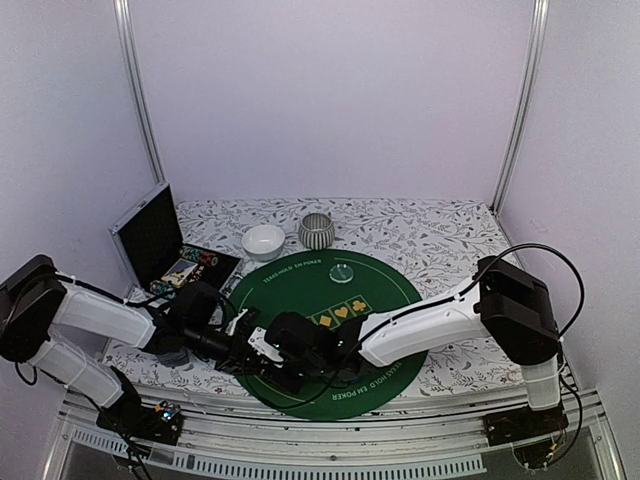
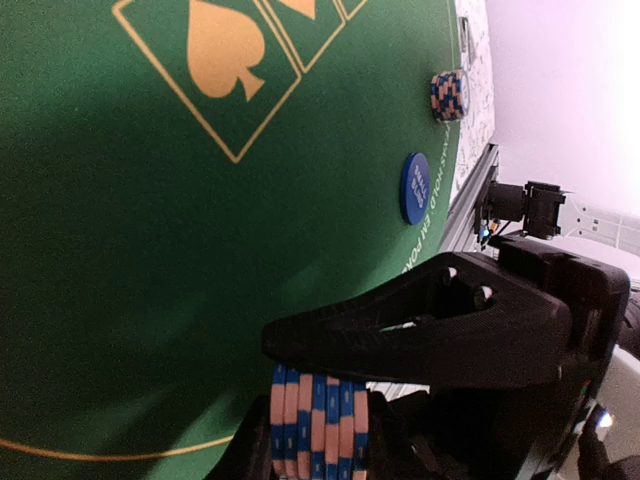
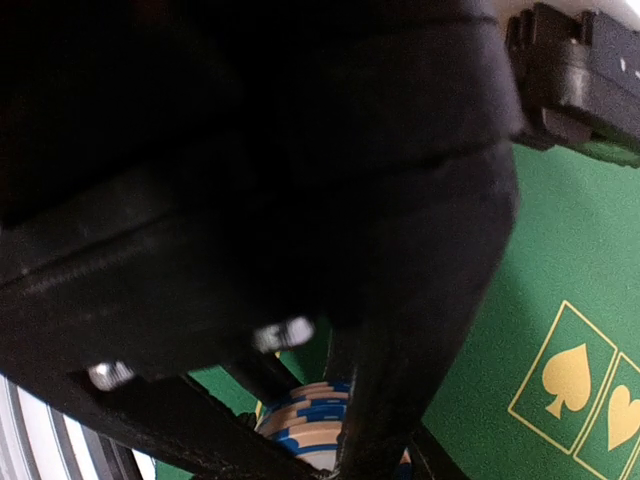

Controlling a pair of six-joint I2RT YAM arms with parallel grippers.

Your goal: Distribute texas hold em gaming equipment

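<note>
A stack of blue-and-pink poker chips [image 2: 318,425] shows edge-on in the left wrist view, held by my left gripper [image 1: 240,345]. Only one of its fingers [image 2: 400,325] shows clearly there. Close against it over the front left of the green poker mat [image 1: 290,270] is my right gripper [image 1: 268,352]. It is shut on blue-and-peach chips [image 3: 310,410], which look like the same stack. On the mat lie a blue small blind disc [image 2: 415,188] and a pale round disc [image 1: 341,273]. The arms hide much of the mat's front in the top view.
An open case [image 1: 150,240] with gaming pieces stands at the back left. Behind the mat are a white bowl [image 1: 264,240] and a striped cup [image 1: 317,231]. Another chip stack [image 2: 450,95] stands near the mat's edge. The table's back right is clear.
</note>
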